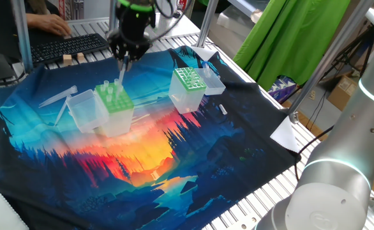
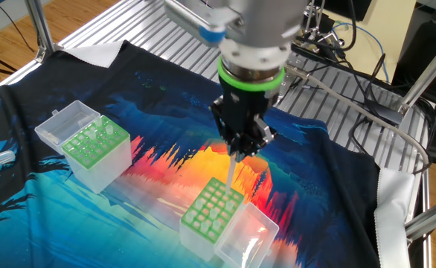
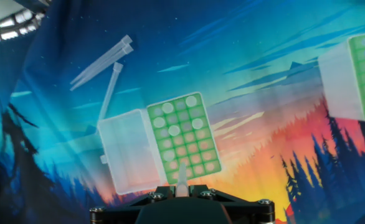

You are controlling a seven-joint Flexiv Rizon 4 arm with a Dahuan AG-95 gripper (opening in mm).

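Observation:
A translucent pipette tip hangs point-down from my gripper, whose fingers are shut on its upper part. Below it stands a clear box with a green tip rack, its clear lid open at the side. The tip's lower end is over or at the rack's edge area; whether it sits in a hole I cannot tell. Several tips stand in this rack, mostly toward its far end in the wrist view. A second clear box with a green rack stands apart, lid open.
Loose pipette tips lie on the printed cloth beside the first box's lid. A small white piece lies near the second box. Cloth in the foreground is clear. A keyboard and a person's hand are at the back.

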